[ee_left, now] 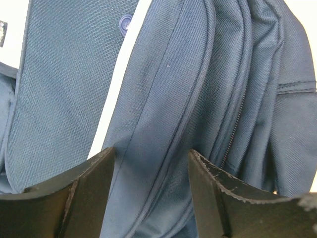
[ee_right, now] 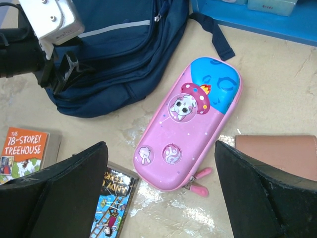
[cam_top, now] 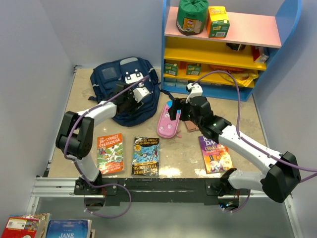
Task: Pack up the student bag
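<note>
The navy student bag (cam_top: pixel 110 74) lies at the back left of the floor. My left gripper is open right over it, its fingers (ee_left: pixel 91 191) on either side of a fold of fabric beside a white strip; whether they touch the cloth I cannot tell. A pink pencil case (ee_right: pixel 173 129) with a blue end and a zip pull lies to the right of the bag. Above that case my right gripper hangs open, with nothing between its fingers. A brown flat item (ee_right: pixel 280 151), perhaps a wallet, rests to the case's right.
Books lie in front: an orange Treehouse book (cam_top: pixel 110 153), a blue Treehouse book (cam_top: pixel 145 157) and a Charlie book (cam_top: pixel 215 154). A shelf unit (cam_top: pixel 218 52) with packets and boxes stands at the back right. More books (cam_top: pixel 69 228) sit at the bottom left corner.
</note>
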